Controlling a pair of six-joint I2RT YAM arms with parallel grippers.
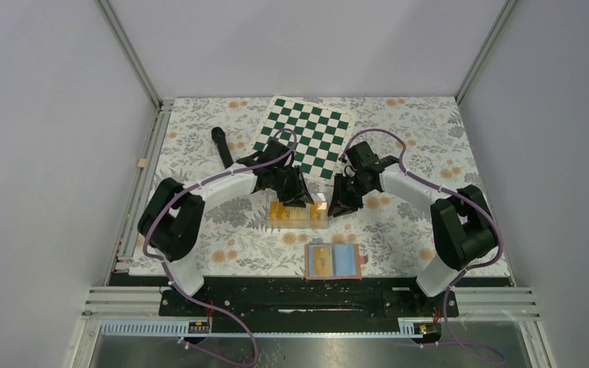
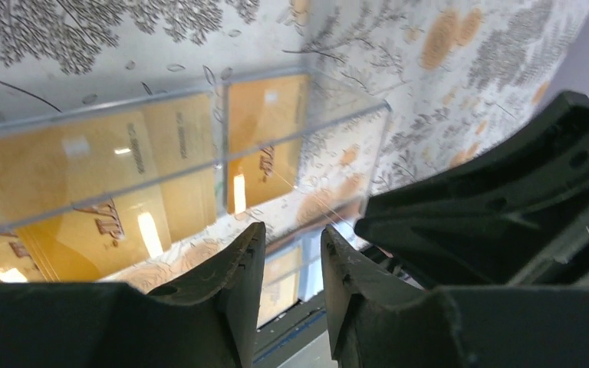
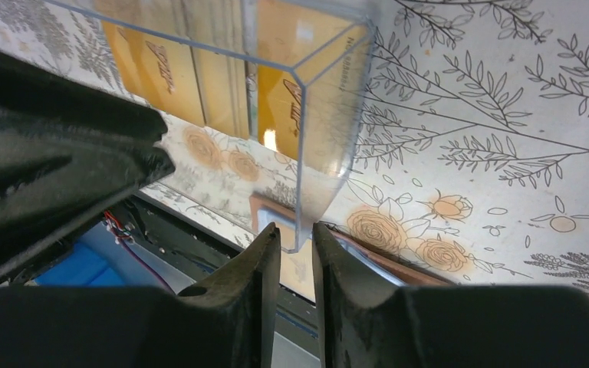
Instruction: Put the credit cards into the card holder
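A clear box (image 2: 381, 126) holds several gold credit cards (image 2: 264, 142) in a row at the table's middle. In front of it the card holder (image 1: 345, 261) lies spread flat, a gold card (image 1: 322, 261) in its left half and blue showing in its right. Above the box's right part, my left gripper stands part open, nothing between its fingers. My right gripper is part open at the box's right end. The box's clear end wall (image 3: 310, 180) shows in line with its gap; contact cannot be told.
A green-and-white checkered board (image 1: 310, 134) lies behind the box. A black microphone (image 1: 221, 146) is at the back left, partly hidden by the left arm. The two grippers are close together; patterned tabletop is clear at the right.
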